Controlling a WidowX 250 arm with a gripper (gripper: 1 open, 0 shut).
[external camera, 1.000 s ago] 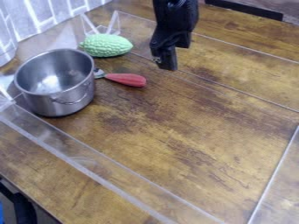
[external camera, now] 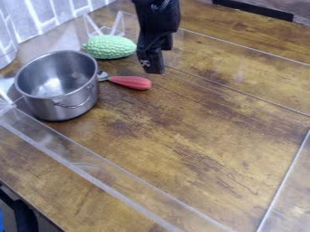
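My black gripper (external camera: 151,58) hangs from the top of the view, just right of a bumpy mint-green object (external camera: 109,47) lying by the back left edge. Whether its fingers are open or shut is hard to make out. A steel pot (external camera: 54,86) stands at the left. Right of the pot lies a utensil with a red handle (external camera: 129,82) and a metal end pointing toward the pot, below and left of my gripper.
The wooden table (external camera: 194,154) is clear across the middle, right and front. Clear plastic strips run along the left side and across the right. A white corrugated panel (external camera: 43,27) borders the back left.
My gripper has moved left, from farther right a second ago to nearer the green object. The pot, utensil and green object have stayed where they were.
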